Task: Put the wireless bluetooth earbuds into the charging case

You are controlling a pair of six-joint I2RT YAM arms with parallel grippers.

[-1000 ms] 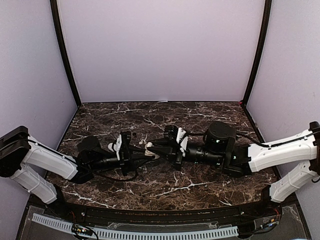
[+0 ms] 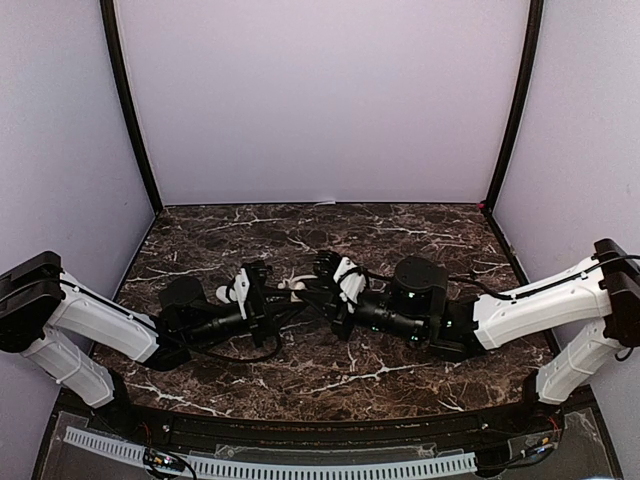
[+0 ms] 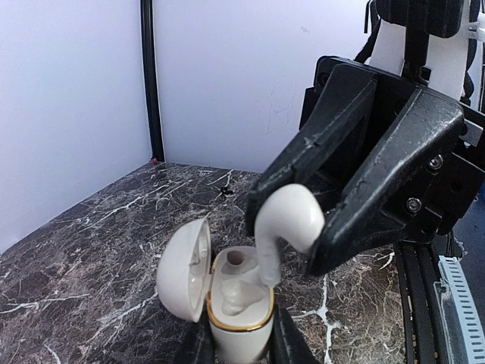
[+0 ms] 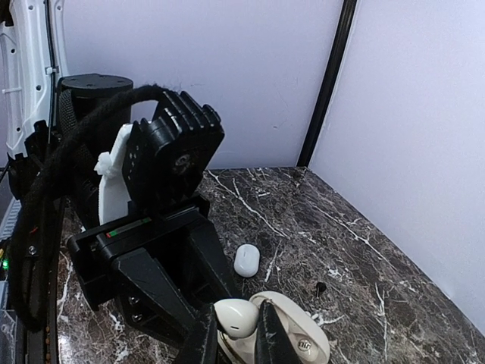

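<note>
My left gripper is shut on the open white charging case (image 3: 239, 303), whose lid (image 3: 182, 269) stands raised at the left and whose top shows earbud wells. Just above the case's right side, my right gripper is shut on a white earbud (image 3: 292, 216), its stem pointing down near the case's rim. In the right wrist view the earbud (image 4: 236, 318) sits in front of the case and its lid (image 4: 299, 326). In the top view both grippers meet at the middle of the table, where small details are hard to tell.
A small white rounded object (image 4: 246, 260) lies on the dark marble table (image 2: 320, 390). A small black piece (image 4: 320, 289) lies beside it. The front of the table is clear; walls stand at the back and sides.
Over the last second my right gripper has shifted slightly and tilted at the middle, its wrist a little lower and to the left. The left arm has moved only slightly.
</note>
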